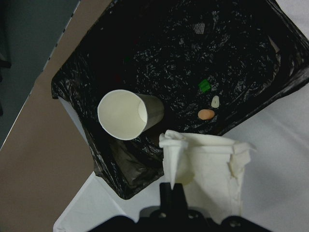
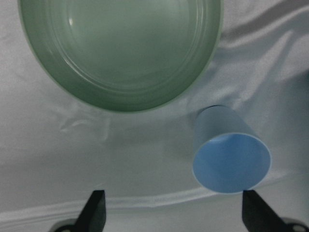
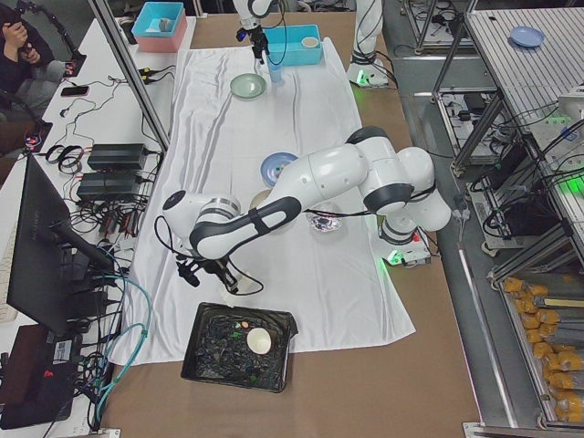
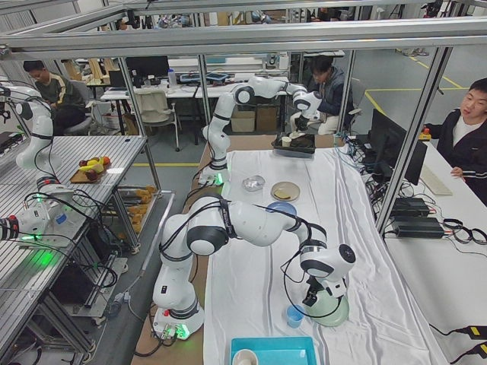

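My left gripper is shut on a white napkin (image 1: 207,169), held at the near edge of a bin (image 1: 231,53) lined with black plastic. The bin holds a white paper cup (image 1: 153,111) and a few small bits. My right gripper stands open above the white cloth, with nothing between its fingers, near a green plate (image 2: 120,58) and a blue cup (image 2: 227,159).
A blue plate (image 3: 277,166), a tan plate (image 4: 285,192) and a silver dish (image 4: 253,183) lie mid-table. A cyan tray (image 4: 272,347) stands at the right arm's end. A monitor and cables line one side.
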